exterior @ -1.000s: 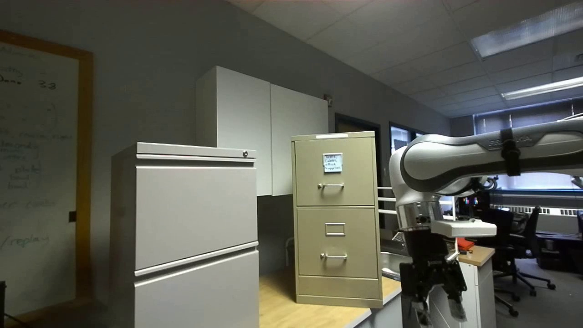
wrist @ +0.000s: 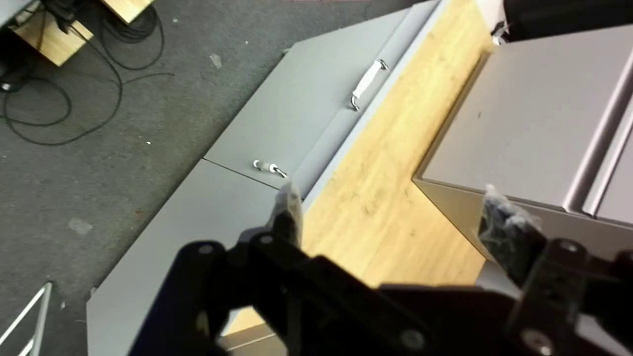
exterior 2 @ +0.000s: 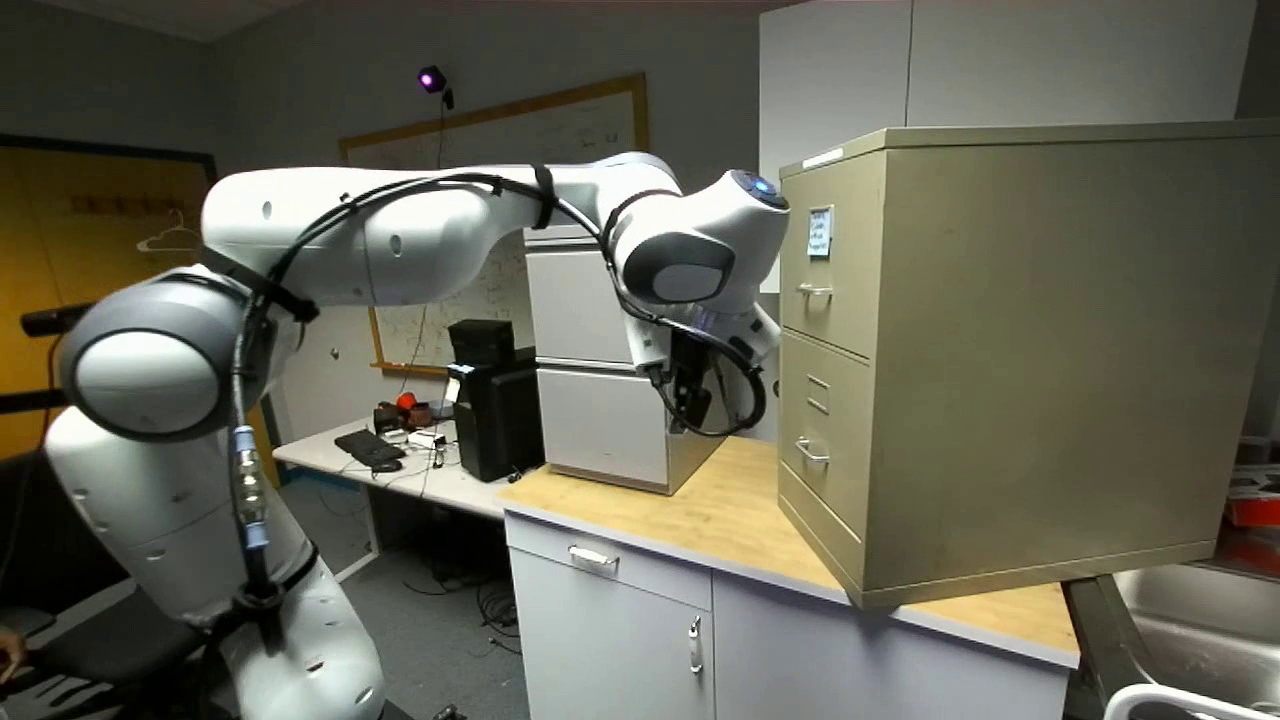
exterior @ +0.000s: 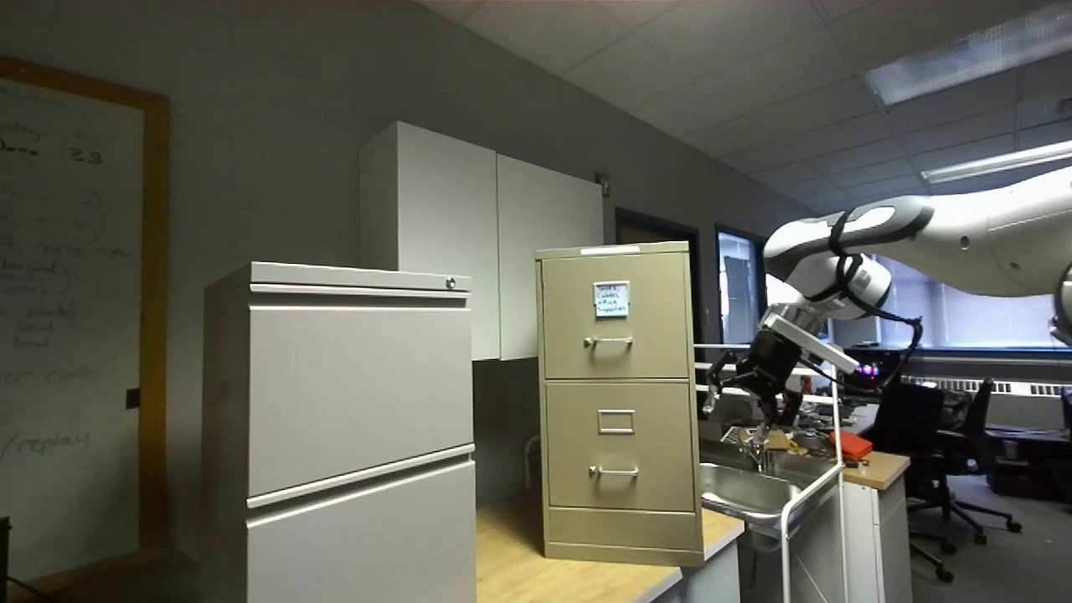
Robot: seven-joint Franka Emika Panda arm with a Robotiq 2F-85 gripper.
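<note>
My gripper hangs tilted in the air to the right of the beige filing cabinet in the first exterior view. In the wrist view, its fingers stand wide apart with nothing held between them. The beige cabinet has two closed drawers, each with a metal handle; the upper handle sits below a small label. A grey filing cabinet, drawers shut, stands on the wooden counter farther along. The arm partly covers it in the second exterior view, where the fingertips are hard to make out.
The wooden counter has bare room between the two cabinets. Grey base cupboards with handles lie beneath it. A sink and white metal rack are on the right. White wall cupboards hang behind.
In the first exterior view, my gripper has risen and moved back toward the sink side. It has swung from pointing down to a tilt toward the lower left. The cabinets have not moved.
</note>
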